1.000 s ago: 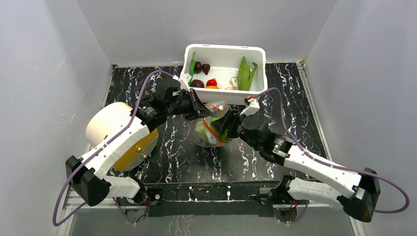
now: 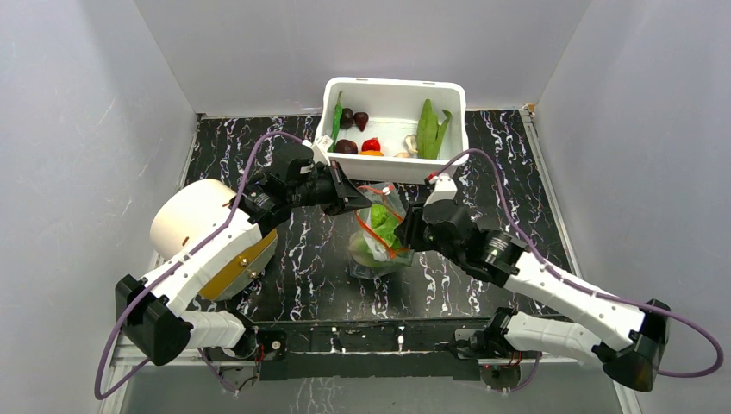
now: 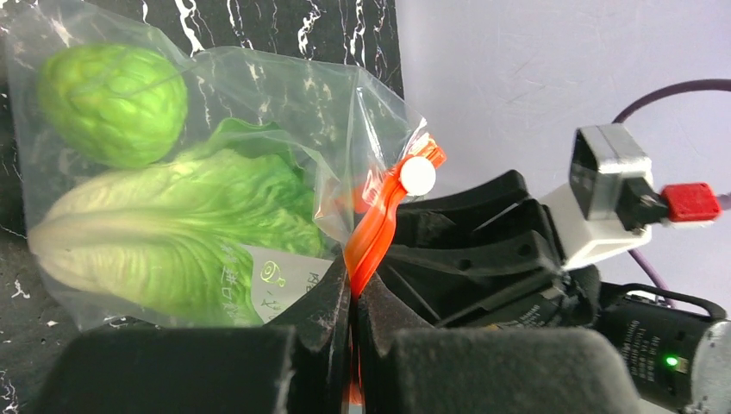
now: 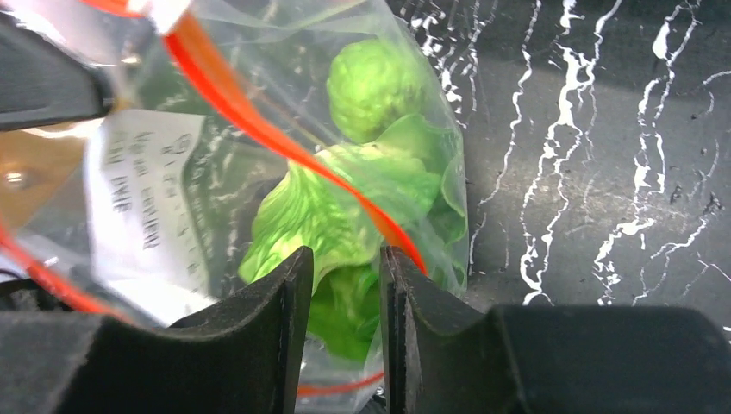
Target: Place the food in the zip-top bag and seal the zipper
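Note:
The clear bag [image 2: 366, 269] hangs with its mouth spread, showing orange zipper strips. Inside it are a round green vegetable [image 3: 112, 103], leafy lettuce [image 3: 172, 224] and a printed white label [image 4: 142, 185]. My left gripper [image 2: 367, 204] is shut on the zipper edge [image 3: 375, 228], near the white slider [image 3: 419, 175]. On the opposite side of the mouth is my right gripper [image 2: 403, 237], its fingers [image 4: 297, 276] parted. In the right wrist view one zipper strip [image 4: 297, 155] runs up to its right-hand fingertip; whether bag film lies between the fingers is hard to tell.
Behind the bag stands a white bin [image 2: 392, 95] with peppers, tomato, mushrooms and green pods [image 2: 428, 131]. A cream and yellow rounded container [image 2: 194, 220] sits at the left, beneath the left arm. Dark marbled table [image 2: 448, 293] is clear at front and right.
My right gripper has moved right, away from the left one. Its side of the bag mouth is now spread wider, and the bag's bottom has swung toward the front. The left arm has barely moved.

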